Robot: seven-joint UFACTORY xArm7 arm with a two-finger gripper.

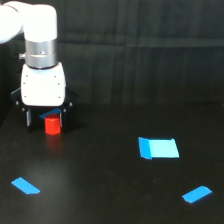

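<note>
A small red block (53, 126) stands on the dark table at the left of the camera view. My white and grey arm comes down above it, and the gripper (47, 115) is low over the table. Its dark fingers appear spread wide, one to each side of the block, with a gap between them and the red sides. Against the dark background their tips are hard to make out. Part of a blue patch (46, 114) shows behind the block's top; the rest of it is hidden.
A pale blue square (163, 149) with a brighter blue strip (145, 149) lies flat right of centre. Blue tape pieces (26, 186) mark the front left and front right. Between them the black table is clear; a dark curtain hangs behind.
</note>
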